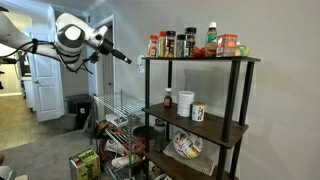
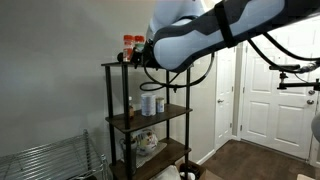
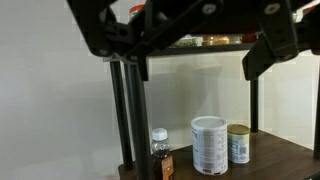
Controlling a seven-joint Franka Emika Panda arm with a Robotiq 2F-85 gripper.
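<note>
My gripper stands open in the wrist view, its two dark fingers wide apart and nothing held between them. Through and below the gap shows a dark shelf with a white tub, a small gold-lidded can and a dark bottle with a white cap. In exterior view 1 the arm reaches in from the left, its gripper end held level with the upper shelf and apart from it. The arm largely hides the gripper in exterior view 2.
Jars and boxes such as an orange-labelled box crowd the top board of the dark shelf unit. A wire rack stands to its left. On the lower board lies a round patterned package. Open wall is to the right.
</note>
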